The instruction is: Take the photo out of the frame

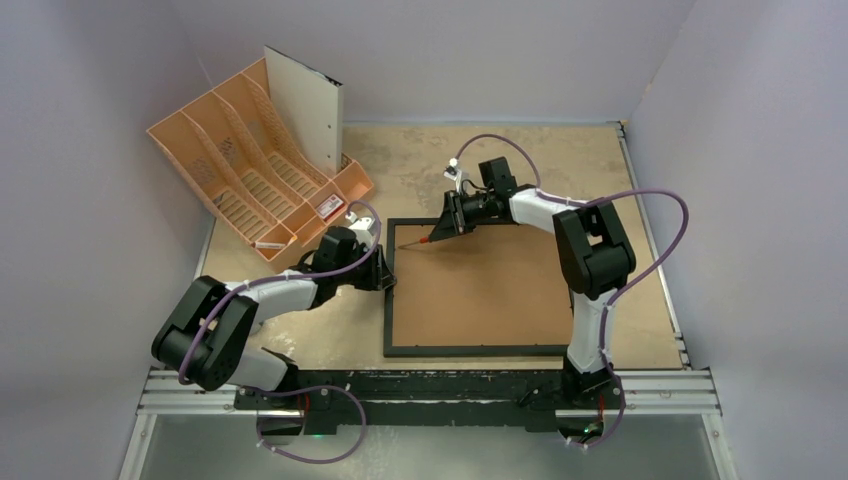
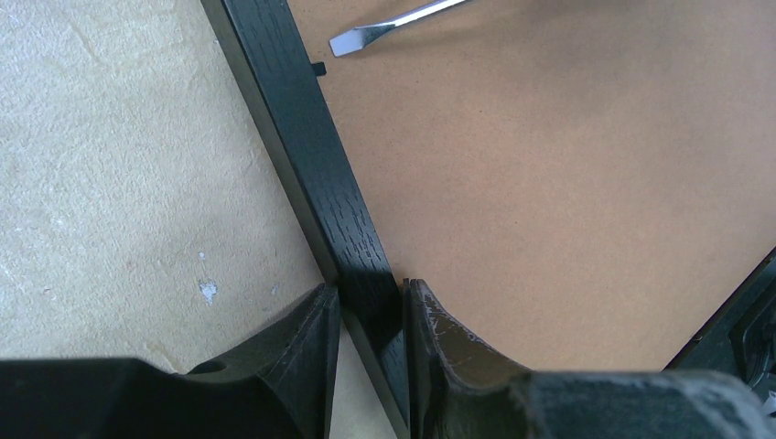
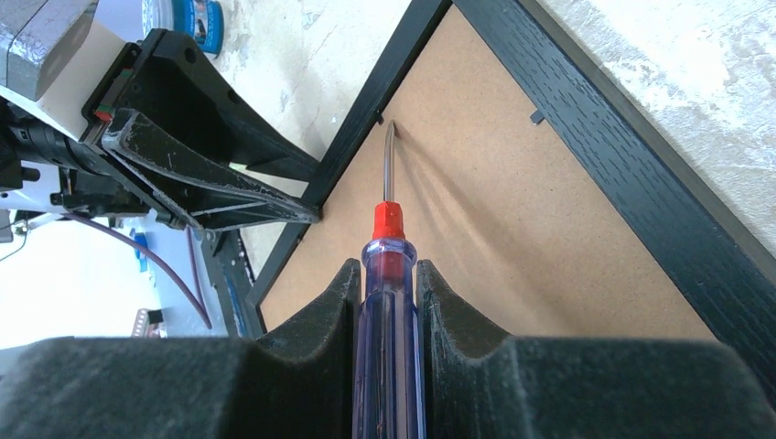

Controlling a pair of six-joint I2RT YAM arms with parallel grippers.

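The black photo frame (image 1: 478, 350) lies back side up, its brown backing board (image 1: 480, 290) facing upward, with small black tabs (image 2: 318, 69) along the inner edge. My left gripper (image 1: 388, 280) is shut on the frame's left bar (image 2: 325, 165). My right gripper is shut on a screwdriver (image 3: 389, 219) with a red and clear purple handle. Its flat metal tip (image 2: 352, 41) rests at the board near the left bar, a little apart from a tab. The photo itself is hidden.
An orange divided organiser (image 1: 230, 170) stands at the back left with a white panel (image 1: 305, 110) in it. Bare table (image 1: 580, 150) shows at the back right. Walls enclose the work area.
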